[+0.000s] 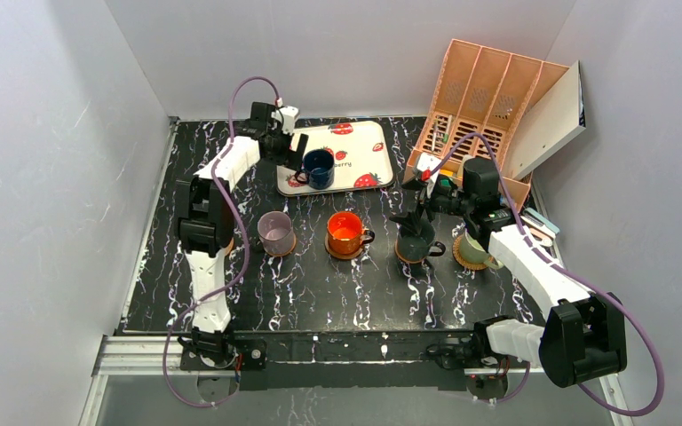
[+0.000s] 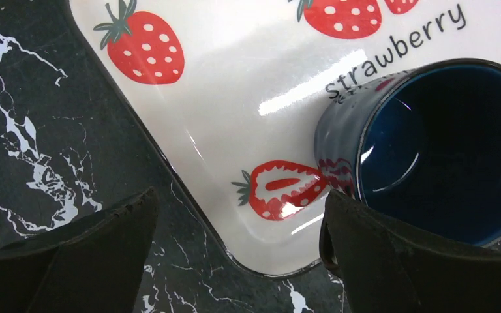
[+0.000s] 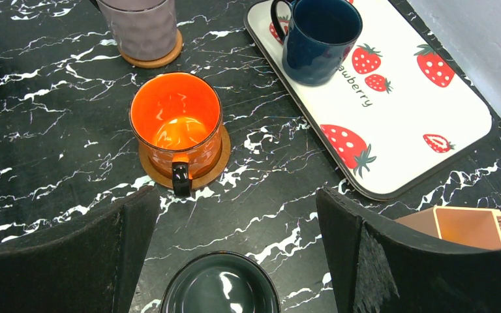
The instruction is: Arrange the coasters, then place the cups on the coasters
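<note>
A dark blue cup (image 1: 320, 169) stands upright on a white strawberry-printed tray (image 1: 366, 133) at the back. My left gripper (image 1: 297, 156) hangs open just left of that cup, near its handle. In the left wrist view, one finger (image 2: 391, 261) overlaps the cup (image 2: 339, 140) and hides part of its handle; only tray and table show between the fingers. A coaster edge (image 1: 229, 248) peeks out beside the left arm, mostly covered by it. Open too, my right gripper hovers above the dark green cup (image 3: 222, 283), its fingers empty.
A mauve cup (image 1: 275, 232), an orange cup (image 1: 344, 231) and a light green cup (image 1: 474, 248) stand on coasters. An orange rack (image 1: 488, 89) fills the back right. Bare table lies along the front.
</note>
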